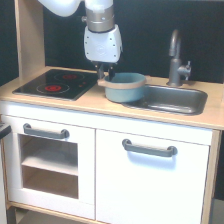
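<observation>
A white robot arm reaches down from the top, and its dark gripper point(106, 74) is at the left side of a blue-grey pot point(125, 92), by the rim or handle; whether its fingers are closed is too small to tell. The pot is between the black hob point(57, 84) with red rings and the steel sink point(177, 97), over the sink's left edge.
The grey tap point(176, 60) stands behind the sink. The wooden counter point(199, 117) tops a white toy kitchen with a closed, windowed oven door point(48, 163) and a closed cupboard door point(150, 183). The hob is clear.
</observation>
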